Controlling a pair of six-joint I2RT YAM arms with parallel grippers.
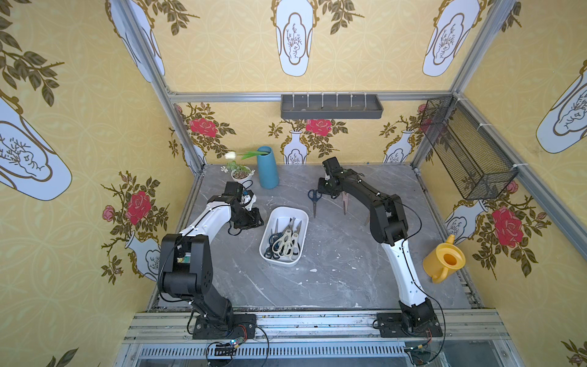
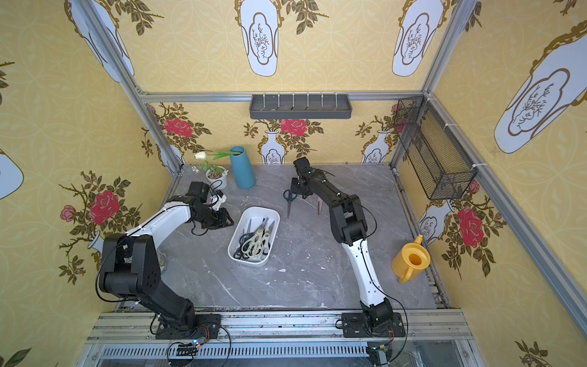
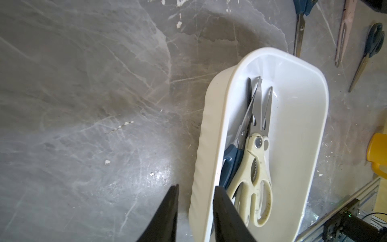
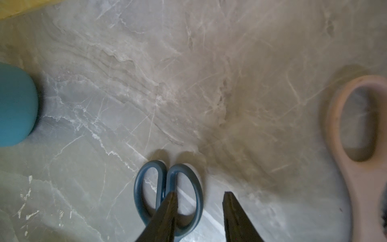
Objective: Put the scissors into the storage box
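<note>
A white storage box (image 1: 304, 241) holds several pairs of scissors, among them a cream-handled pair (image 3: 254, 177). My left gripper is open and empty at the box's left side; its right finger overlaps the box wall in the left wrist view. Behind the box, blue-handled scissors (image 1: 315, 198) lie on the table, handles toward the back. My right gripper stands open above them, one finger overlapping the right handle loop, nothing gripped. Pink scissors (image 4: 362, 169) lie to their right, partly under the right arm. Another dark blue pair (image 3: 375, 39) shows in the left wrist view.
A blue vase (image 1: 267, 171) and a potted plant (image 1: 242, 174) stand at the back left. The yellow watering can (image 1: 443, 261) is at the right. Bare table lies in front of the right arm, to the right of the box.
</note>
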